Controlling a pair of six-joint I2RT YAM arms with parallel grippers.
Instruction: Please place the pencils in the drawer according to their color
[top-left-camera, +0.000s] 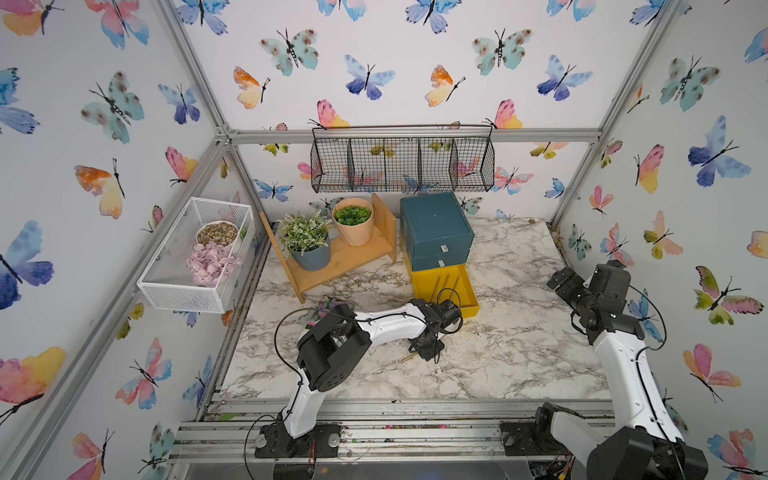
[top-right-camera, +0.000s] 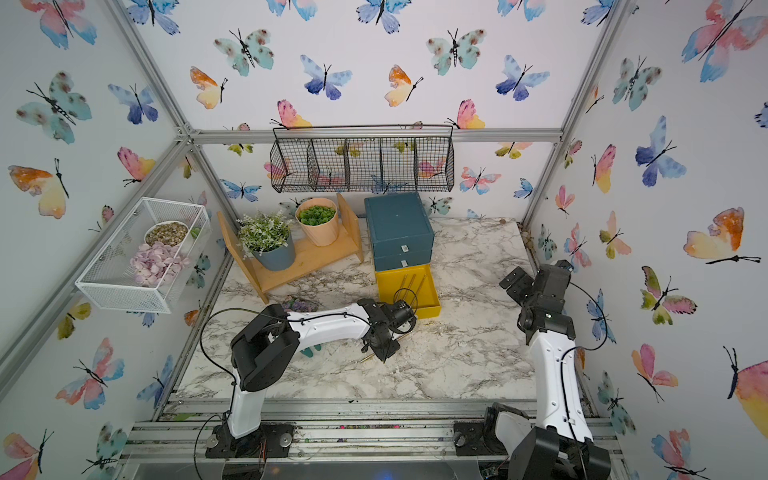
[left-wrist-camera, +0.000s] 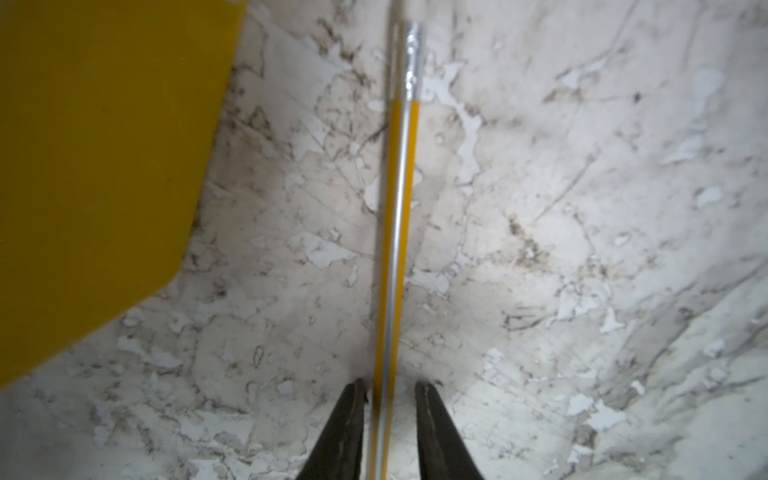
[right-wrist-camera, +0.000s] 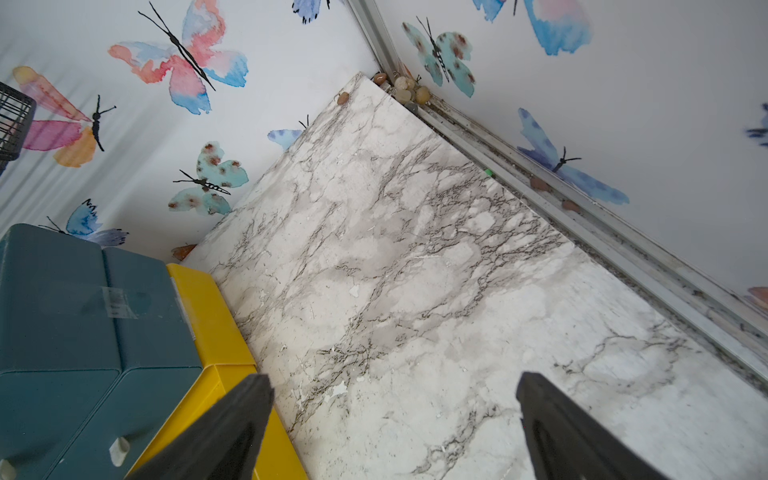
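A yellow pencil (left-wrist-camera: 396, 200) with a metal ferrule lies on the marble surface in front of the yellow drawer (top-left-camera: 468, 300). My left gripper is low over it, part open, a fingertip on either side of the pencil shaft; whether they touch it I cannot tell. In the top right view the open drawer (top-right-camera: 428, 300) holds pencils (top-right-camera: 412, 284), below a blue drawer cabinet (top-right-camera: 398, 220). My right gripper stands open and empty at the right side, above bare surface.
A wooden shelf (top-left-camera: 336, 268) with two potted plants stands left of the cabinet. A white basket (top-left-camera: 168, 296) hangs on the left wall, a wire basket (top-left-camera: 402, 164) on the back wall. The surface right of the cabinet is clear.
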